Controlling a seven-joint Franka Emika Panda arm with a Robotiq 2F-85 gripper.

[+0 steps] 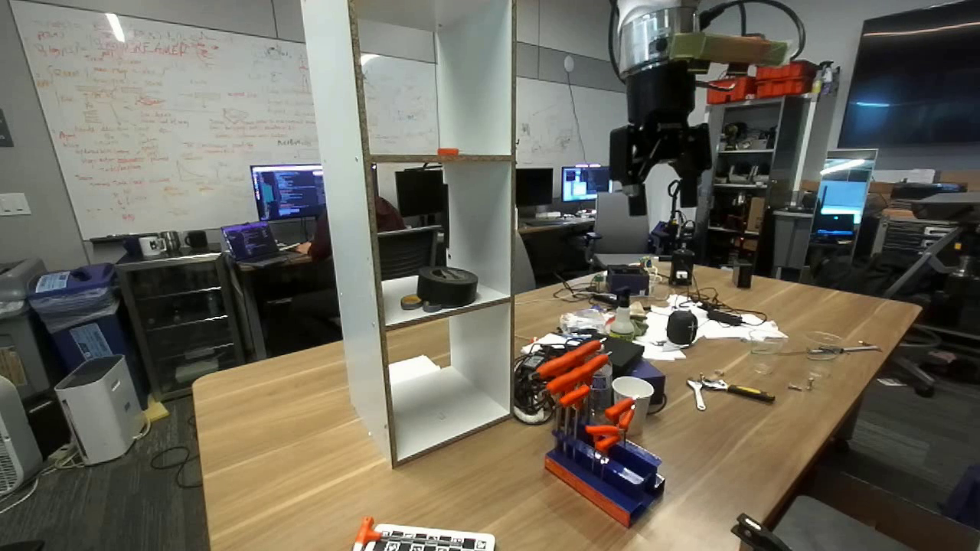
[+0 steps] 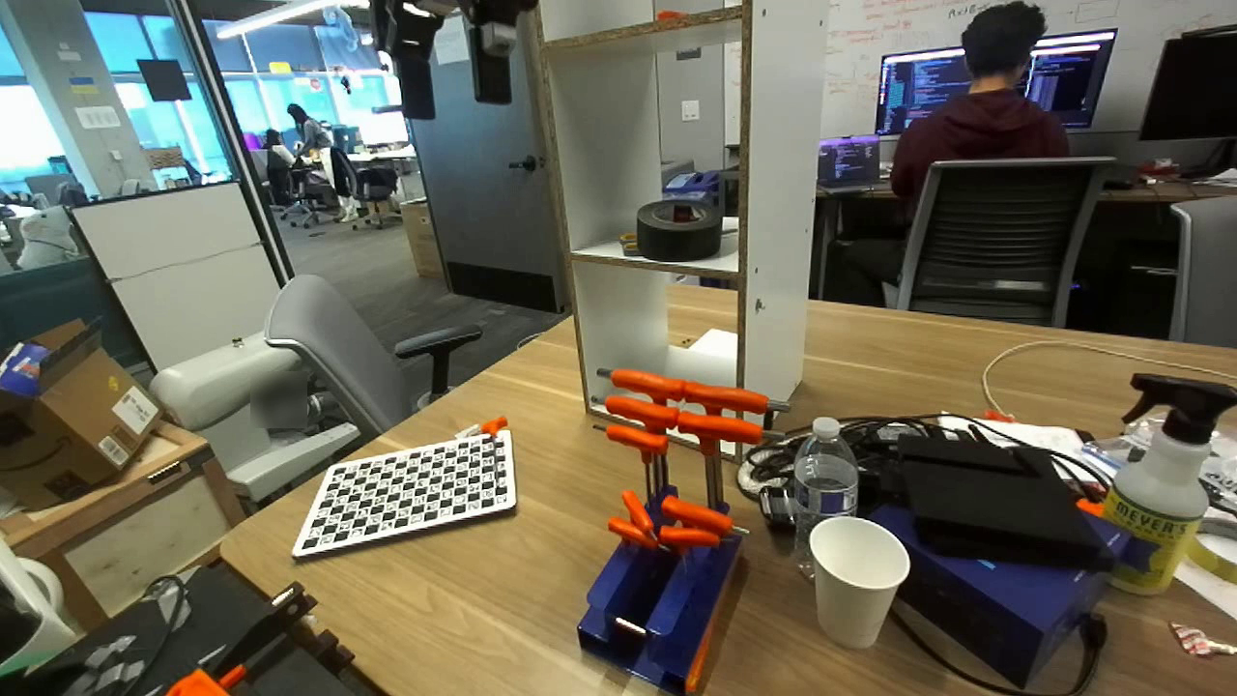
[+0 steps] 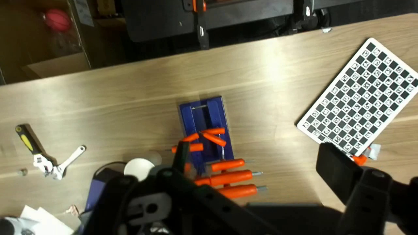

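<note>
High over the table, my gripper stands open and empty, fingers pointing down. In the wrist view its two fingers are spread wide apart. Below it, on the wooden table, sits a blue stand with several orange-handled hex keys standing in it. An orange-handled key lies at the far edge of a black-and-white checkered board, partly hidden in the wrist view. A white shelf unit rises beside the stand; a black tape roll rests on its middle shelf, with a small orange piece on the shelf above.
Near the stand are a white cup, a water bottle, a spray bottle and a blue box with cables. Wrenches lie farther along. Bare tabletop separates the stand from the checkered board.
</note>
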